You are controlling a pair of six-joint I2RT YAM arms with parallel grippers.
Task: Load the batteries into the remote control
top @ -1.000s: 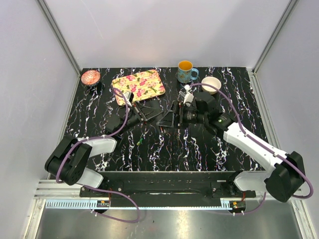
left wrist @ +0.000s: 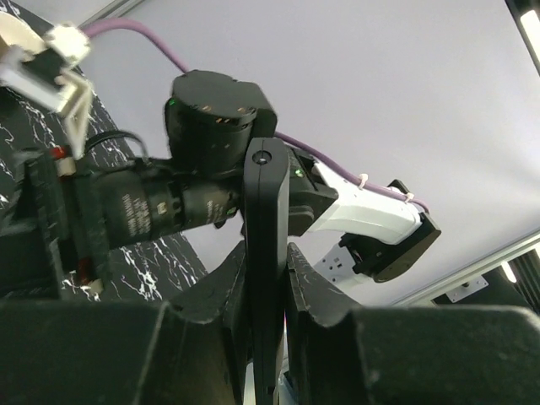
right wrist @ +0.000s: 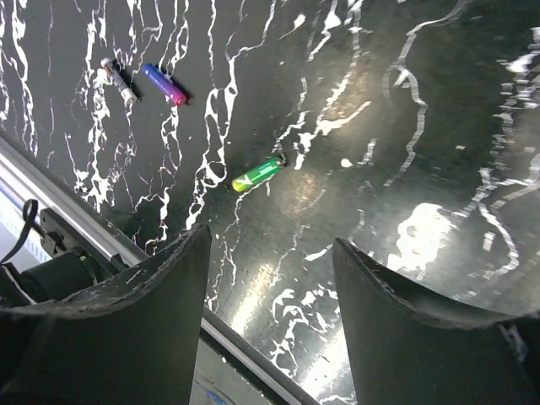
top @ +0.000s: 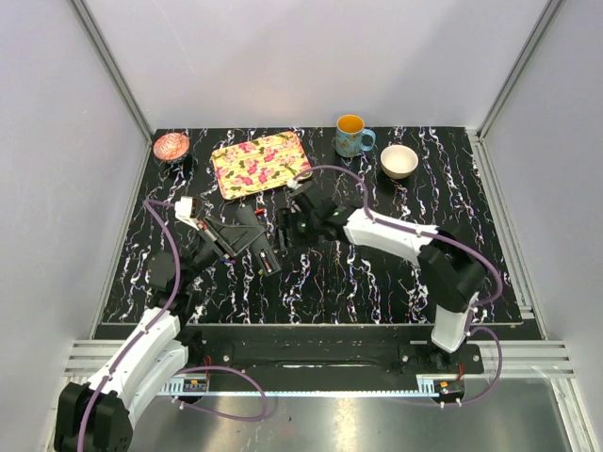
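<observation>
The dark remote control (top: 268, 260) hangs tilted over the left half of the table, with my left gripper (top: 247, 237) shut on it. In the left wrist view the remote (left wrist: 267, 202) appears edge-on between the fingers, so its battery bay is hidden. My right gripper (top: 285, 229) hovers just right of the remote, its fingers part open and nothing between them. Three batteries lie loose on the table in the right wrist view: a green one (right wrist: 257, 173), a blue-purple one with a pink end (right wrist: 164, 84), and a grey one (right wrist: 119, 81).
A floral tray (top: 262, 163) lies behind the grippers. A blue mug (top: 350, 142), a white bowl (top: 399, 161) and a red patterned bowl (top: 171, 147) stand along the back. Right of centre, the front of the marble-patterned table (top: 377, 292) is clear.
My left gripper has moved left with the remote, away from where both grippers were close together. The right gripper has come left.
</observation>
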